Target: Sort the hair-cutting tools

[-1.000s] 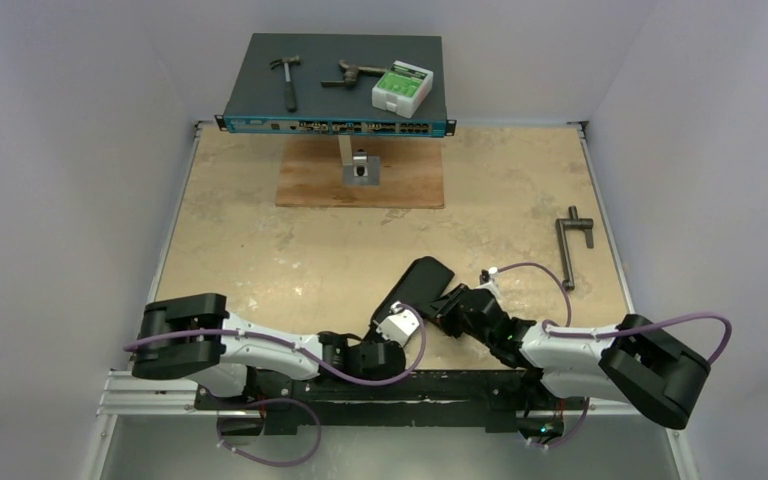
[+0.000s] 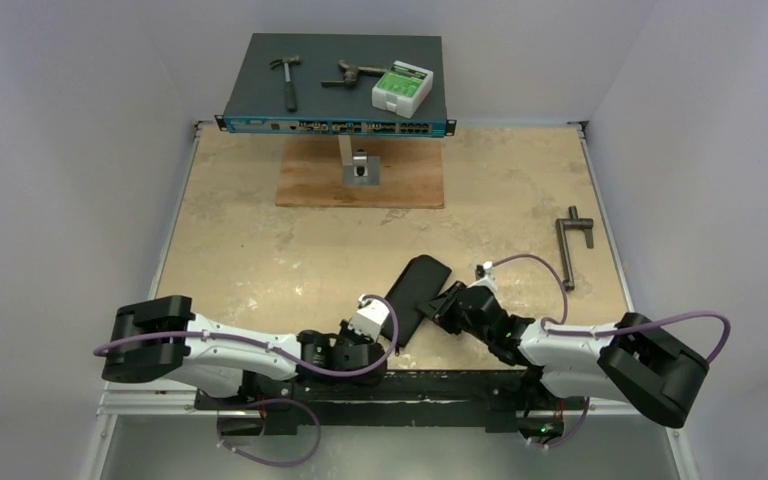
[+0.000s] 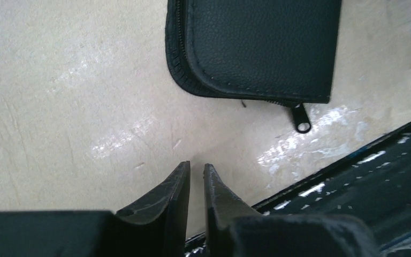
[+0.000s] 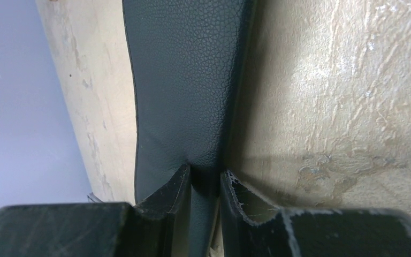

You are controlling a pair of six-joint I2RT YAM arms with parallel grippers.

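A black zippered leather case (image 2: 420, 284) lies closed on the table between my two arms. Its rounded corner, zip and black zipper pull (image 3: 301, 119) show in the left wrist view. My left gripper is part open, its fingers a narrow gap apart with only bare table behind them, on the near side of the case and clear of the pull. In the right wrist view, my right gripper is shut on the long spine edge of the case (image 4: 184, 80). No cutting tools show; the inside of the case is hidden.
A dark rack unit (image 2: 310, 75) at the back carries a hammer (image 2: 289, 82), a drill-like tool (image 2: 356, 73) and a white-and-green box (image 2: 402, 90). A metal pipe-like tool (image 2: 566, 250) lies at the right. The table's left and middle are otherwise clear.
My left arm has drawn back to the left and away from the case, uncovering more of its near end. The right gripper keeps its hold; the case has shifted very slightly left.
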